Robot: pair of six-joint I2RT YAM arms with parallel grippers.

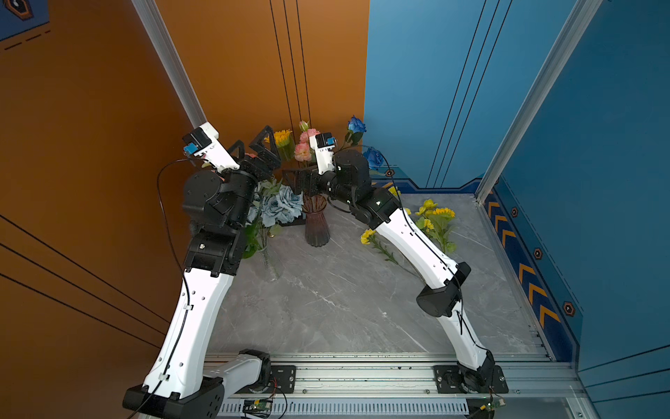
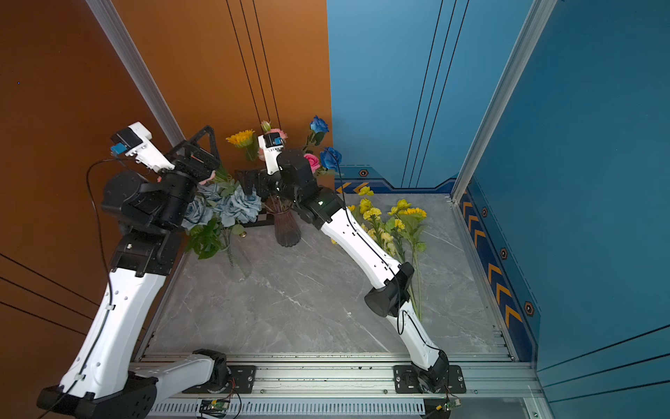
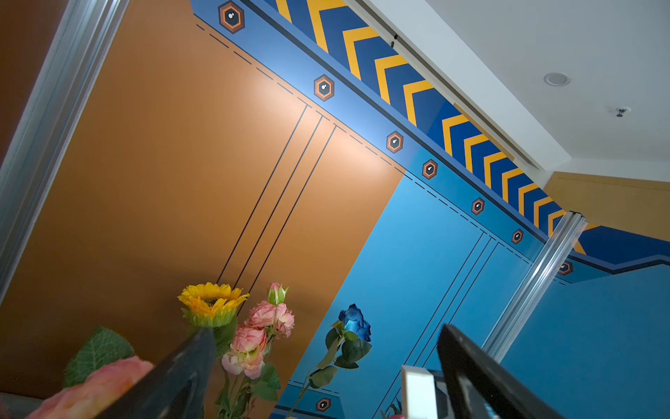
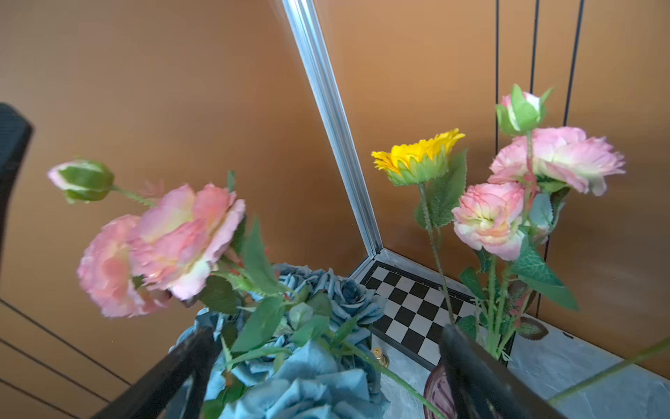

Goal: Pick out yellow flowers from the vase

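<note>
One yellow sunflower (image 1: pixel 282 137) rises with pink flowers (image 2: pixel 277 132) from the ribbed purple vase (image 1: pixel 317 229) near the back of the table. My left gripper (image 1: pixel 252 141) is raised left of the sunflower. Its fingers are open; in the left wrist view the sunflower (image 3: pixel 211 303) appears beyond the left fingertip. My right gripper (image 2: pixel 240 183) is open above the vase, pointing left. In the right wrist view the yellow head (image 4: pixel 418 157) stands apart from the fingers, its stem running down behind the right finger (image 4: pixel 460 363). Several yellow flowers (image 2: pixel 401 216) lie on the table at the right.
Grey-blue flowers (image 1: pixel 281 206) crowd the left, above a clear vase (image 2: pixel 239 262). Pink blooms (image 4: pixel 178 244) lean over them near my right gripper. Blue roses (image 1: pixel 357 125) stick out to the right. A checkered board (image 4: pixel 411 307) lies behind. The front middle table (image 1: pixel 328 307) is bare.
</note>
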